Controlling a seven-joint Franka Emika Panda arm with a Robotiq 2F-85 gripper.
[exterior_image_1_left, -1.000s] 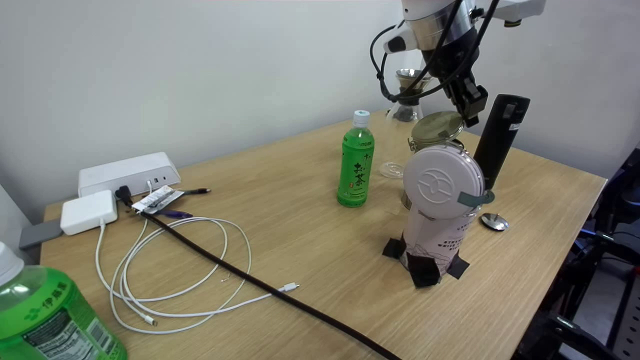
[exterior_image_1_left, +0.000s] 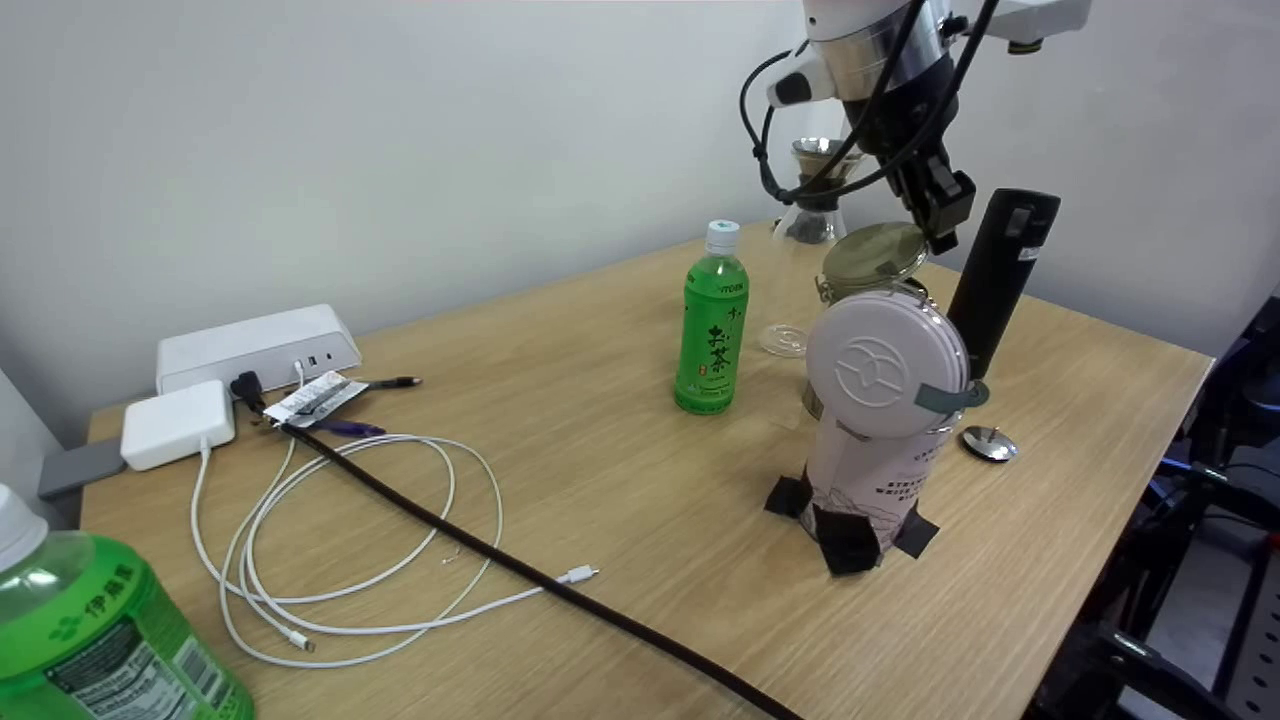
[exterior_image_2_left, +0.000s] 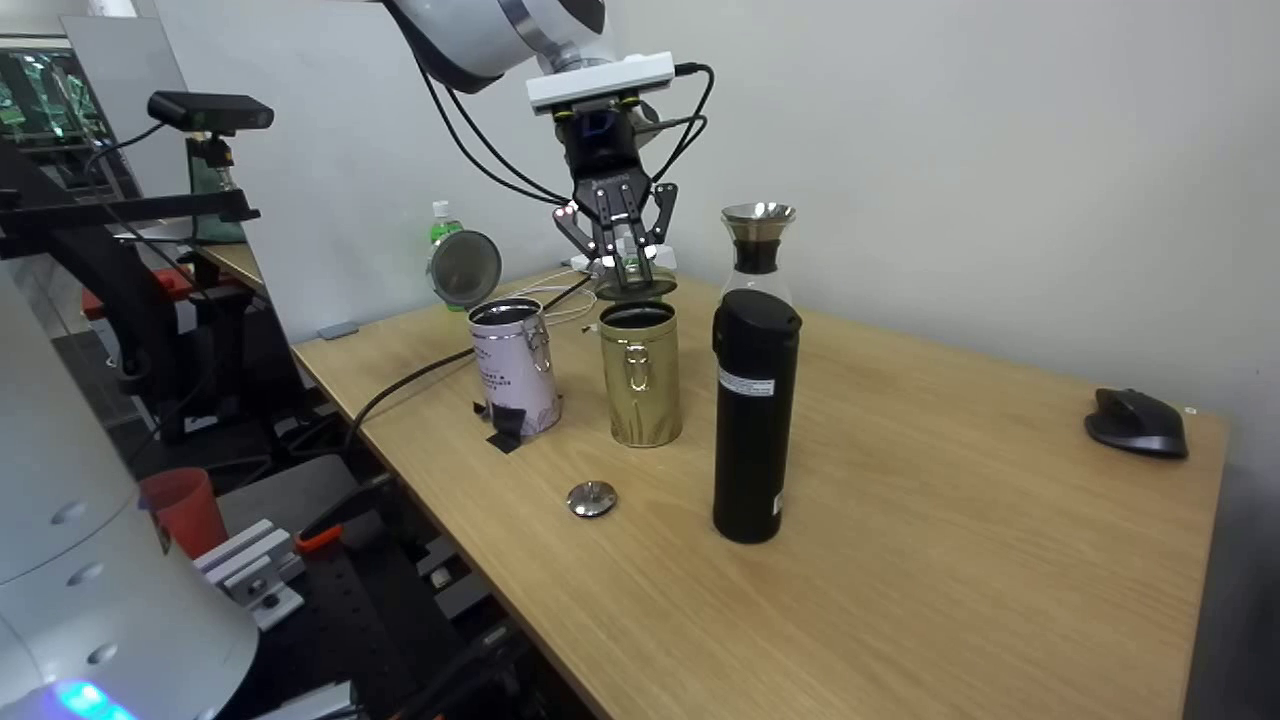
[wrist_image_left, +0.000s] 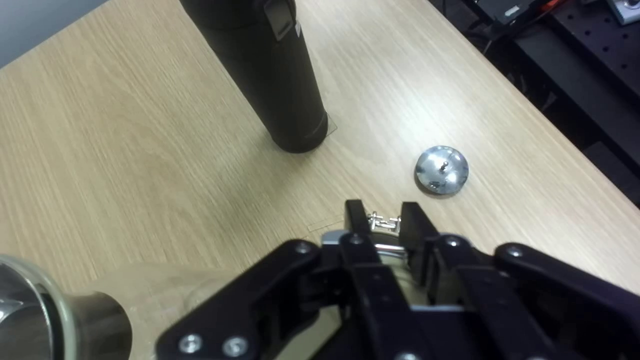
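Note:
A gold canister (exterior_image_2_left: 641, 382) stands upright on the table, its dark mouth partly uncovered. Its hinged lid (exterior_image_1_left: 877, 254) is raised at a tilt. My gripper (exterior_image_2_left: 632, 270) comes down from above and is shut on the lid's edge, opposite the hinge. In the wrist view, the gripper's fingers (wrist_image_left: 358, 217) are a little apart, with the canister's metal clasp (wrist_image_left: 384, 222) visible beyond them; the exact contact on the lid is hidden there. Beside it is a pink canister (exterior_image_2_left: 513, 372), taped to the table, its lid (exterior_image_2_left: 465, 268) standing open.
A black tumbler (exterior_image_2_left: 755, 420) and a small metal lid (exterior_image_2_left: 591, 498) stand near the canisters. A glass coffee maker (exterior_image_2_left: 757, 252) and a green tea bottle (exterior_image_1_left: 713, 324) are behind. Cables (exterior_image_1_left: 480, 540) cover the table's other end. Tabletop bare but for a black computer mouse lies beyond the tumbler.

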